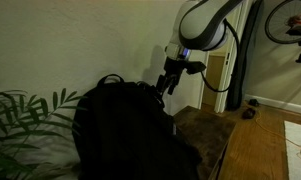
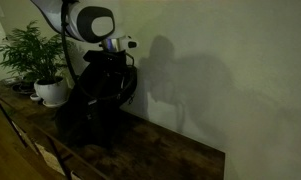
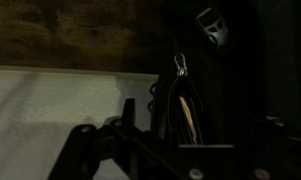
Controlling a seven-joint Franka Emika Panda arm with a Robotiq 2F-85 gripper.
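A black backpack [image 1: 125, 130] stands upright on the dark wooden table, leaning near the wall. In the second exterior view my gripper [image 2: 107, 56] hangs over the top of the backpack [image 2: 90, 105]. From the wrist camera, my gripper is open above the bag, with its fingers spread at the lower edge. Between and beyond them shows an unzipped pocket [image 3: 173, 118] with a metal zipper pull [image 3: 180, 65]. Inside it lies a thin tan item [image 3: 189, 120]. Whether any finger touches the bag cannot be made out in the dark.
A potted plant [image 2: 50, 92] stands on the table left of the bag in the second exterior view. The wall [image 1: 70, 45] is close behind. Bare tabletop [image 2: 175, 155] lies to the bag's right. A light buckle [image 3: 213, 27] shows on the bag.
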